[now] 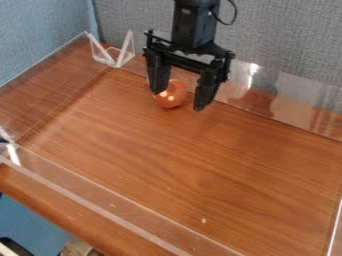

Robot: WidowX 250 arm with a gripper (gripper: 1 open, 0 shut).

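My black gripper (179,91) hangs open near the back of the wooden table, its two fingers spread wide. Behind and between the fingers an orange-red round object (170,97) with small white spots rests on the tabletop. Whether either finger touches it cannot be told from this view.
A white wire-like stand (118,52) is at the back left corner. Clear low walls edge the wooden table (201,180), with grey panels behind. The middle and front of the table are bare.
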